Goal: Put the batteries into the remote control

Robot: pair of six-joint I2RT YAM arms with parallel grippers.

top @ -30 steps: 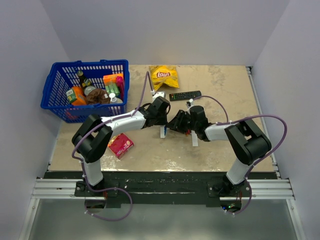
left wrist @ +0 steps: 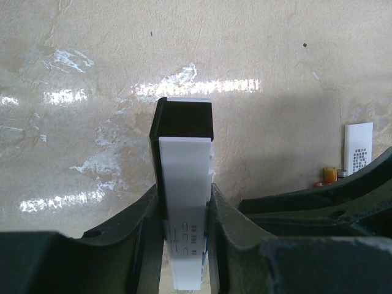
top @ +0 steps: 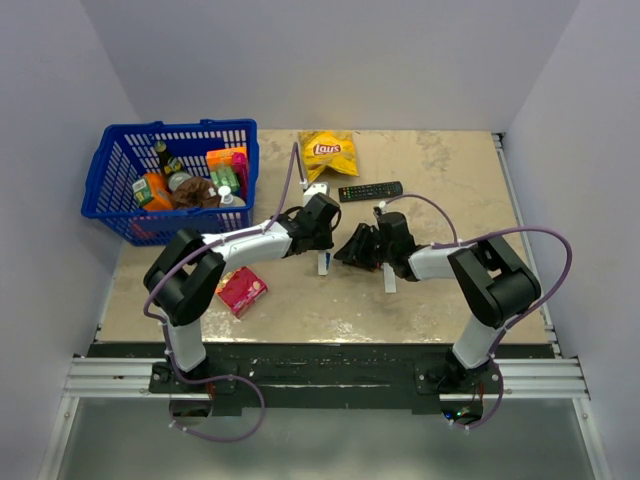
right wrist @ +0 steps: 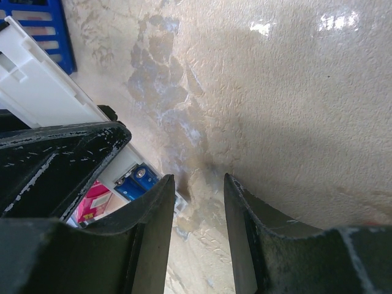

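My left gripper is shut on a white remote (left wrist: 185,177), held on edge above the table in the left wrist view. In the right wrist view the remote's open compartment (right wrist: 122,165) shows two blue batteries (right wrist: 142,179) at its lower end. My right gripper stands open just right of the remote, nothing between its fingers. Orange batteries (left wrist: 330,175) lie on the table by a white remote or cover (left wrist: 358,146), partly hidden by the right gripper.
A blue basket (top: 120,200) fills the back left. A Lays bag (top: 328,155) and a black remote (top: 370,192) lie at the back. A red box (top: 242,291) lies front left. The front centre is clear.
The left gripper and white remote have shifted very slightly left. The right gripper has moved a little, its fingers slightly lower in the top view.
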